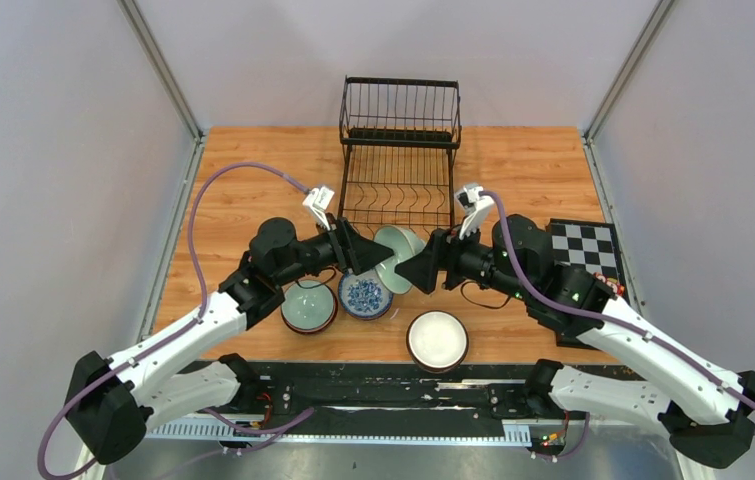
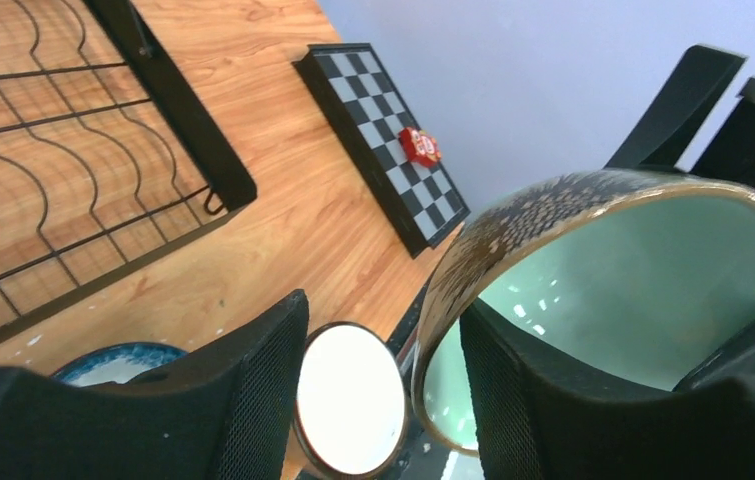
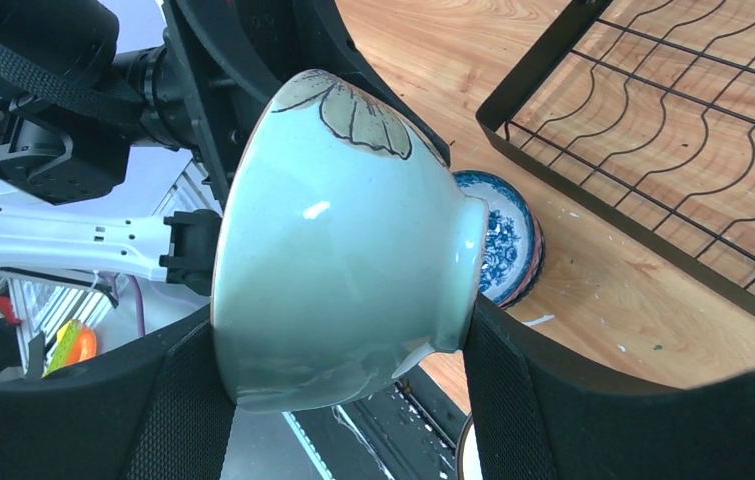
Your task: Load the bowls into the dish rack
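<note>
A pale celadon bowl (image 1: 398,258) is held on its side in the air between the two grippers, in front of the dish rack (image 1: 397,190). My right gripper has it between its fingers, pressed on rim and foot. My left gripper is at the bowl's rim, one finger inside it (image 2: 593,280) and the other outside with a gap visible; whether it touches is unclear. Below lie a celadon bowl stack (image 1: 308,305), a blue-patterned bowl stack (image 1: 364,295) and white bowls (image 1: 436,340).
A checkered board (image 1: 581,245) with a red item lies at the right of the wooden table. Free table space shows left and right of the rack.
</note>
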